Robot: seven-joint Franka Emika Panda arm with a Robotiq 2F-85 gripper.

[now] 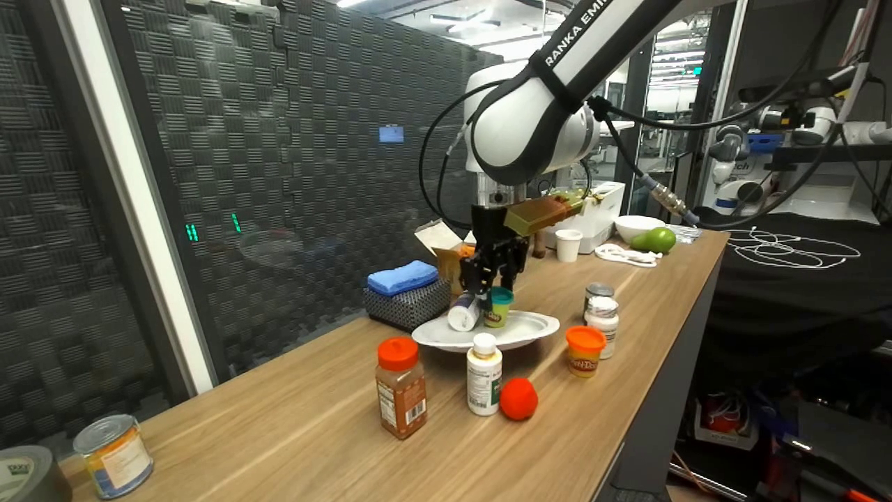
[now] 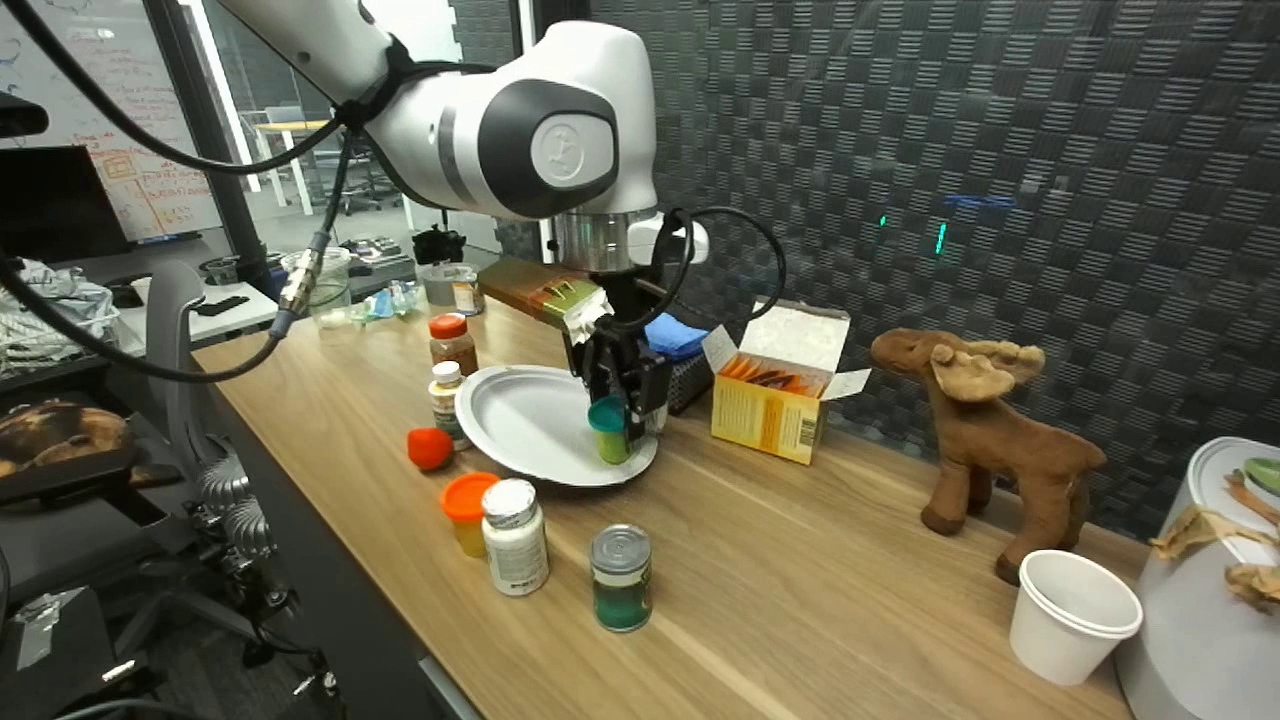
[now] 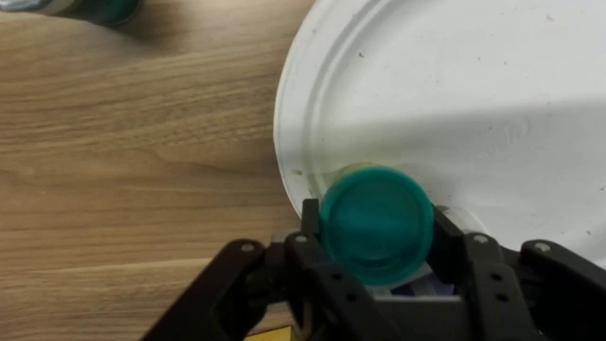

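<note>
Between the fingers of my gripper, shut on it, is a Play-Doh tub with a teal lid [image 3: 378,221] and a yellow-green body [image 1: 495,318]. The tub is at the inner edge of the white plate [image 2: 516,414], close against its surface. In exterior view 1 the plate [image 1: 523,330] is tilted, its near side lifted off the table. A white bottle [image 1: 462,315] leans over on the plate beside the tub; in the wrist view it is mostly hidden beneath the gripper.
In front of the plate stand a white bottle [image 1: 484,376], a red ball [image 1: 519,398] and a red-lidded jar [image 1: 401,393]. An orange-lidded tub [image 2: 468,510], a pill bottle [image 2: 515,540] and a can [image 2: 620,582] are close by. Behind is an open yellow box [image 2: 768,408].
</note>
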